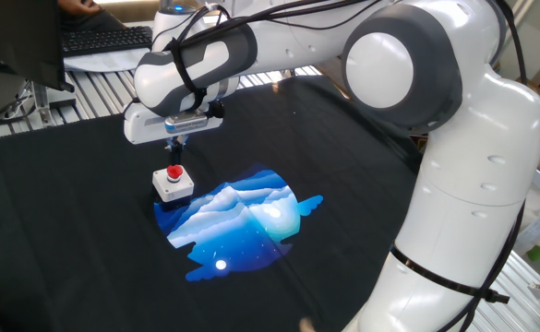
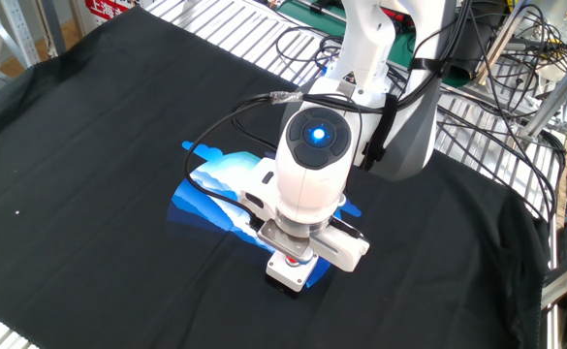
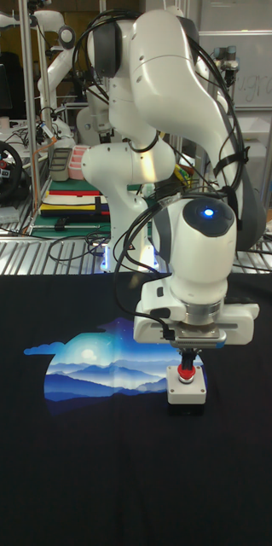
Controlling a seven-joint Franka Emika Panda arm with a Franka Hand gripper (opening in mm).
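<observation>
A white box with a red push button (image 1: pixel 174 171) on top stands upright on the black cloth, at the corner of a blue mountain picture (image 1: pixel 242 221). Straight over it, pointing down, is my gripper (image 3: pixel 188 366). Its dark fingers form one narrow column, shut, with nothing seen between them. Their tips reach the top of the red button; whether it is pressed in cannot be told. In the second exterior view the gripper body covers the fingers and most of the button, leaving part of the white box (image 2: pixel 301 273) in sight.
Black cloth (image 1: pixel 76 240) lies bare around the box and picture, with wide free room on the near side. Metal rollers (image 2: pixel 230 34) run along the table's edge. Loose cables (image 2: pixel 516 48) and a keyboard (image 1: pixel 108 40) lie beyond the cloth.
</observation>
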